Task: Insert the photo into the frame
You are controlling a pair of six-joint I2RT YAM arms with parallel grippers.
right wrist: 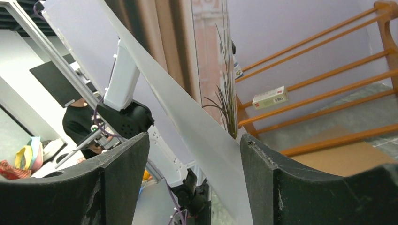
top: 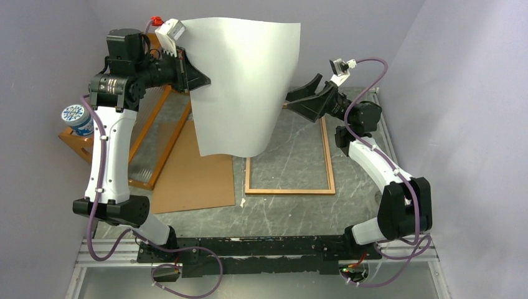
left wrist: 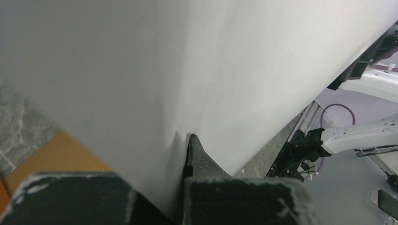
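The photo [top: 243,81], a large white sheet showing no picture on this side, hangs in the air with a slight curl. Its left edge is pinched by my left gripper [top: 208,81], which is shut on it. My right gripper [top: 289,101] stands open at the photo's right edge. In the right wrist view the photo [right wrist: 197,136] runs slantwise between the parted fingers, close to the other finger. Below, the thin wooden frame [top: 330,159] lies flat on the grey table, its left side partly covered from above by the photo.
A brown board [top: 193,180] lies left of the frame. Behind it stands a wooden rack [top: 142,184], with a blue-and-white tub [top: 77,118] at the far left. Bare table shows in front of the frame.
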